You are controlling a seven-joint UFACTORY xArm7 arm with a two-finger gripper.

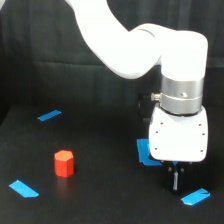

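An orange-red block (64,163) stands on the dark table at the left of the camera view. To its right, well apart from it, hangs my gripper (175,188), pointing down from the white arm. The fingers are dark against the dark table, so whether the fingers are apart cannot be made out. Behind the white gripper body lies a blue patch (146,152), partly hidden by it.
Pieces of blue tape mark the table: one strip (50,115) at the back left, another strip (23,188) at the front left, and a third strip (196,197) at the front right. Bare table lies between block and gripper. A dark curtain (50,60) hangs behind.
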